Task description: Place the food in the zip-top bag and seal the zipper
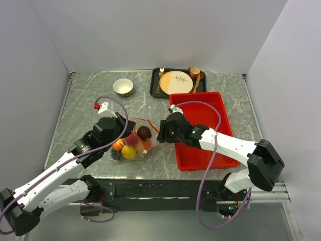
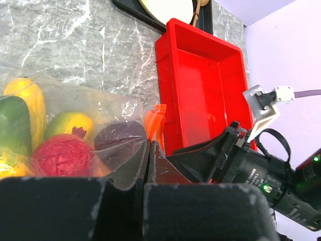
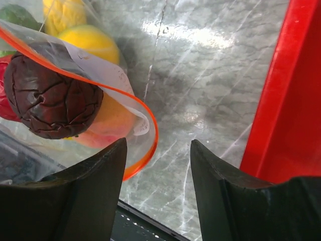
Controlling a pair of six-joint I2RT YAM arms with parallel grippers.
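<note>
The clear zip bag (image 2: 115, 105) holds several foods: a dark round one (image 3: 52, 98), a yellow one (image 1: 128, 151), a red one (image 2: 62, 155), orange and green ones. Its orange-edged mouth faces right, open in the right wrist view. My left gripper is shut at the bag's top edge beside that mouth; whether film is between its tips is unclear. My right gripper stands part open at the lower part of the orange rim (image 3: 148, 150), which lies near its left finger, with nothing visibly gripped.
A red bin (image 1: 205, 156) sits right of the bag, under my right arm. A black tray with a plate (image 1: 175, 83) and a white bowl (image 1: 123, 85) are at the back. Countertop shows between bag and bin.
</note>
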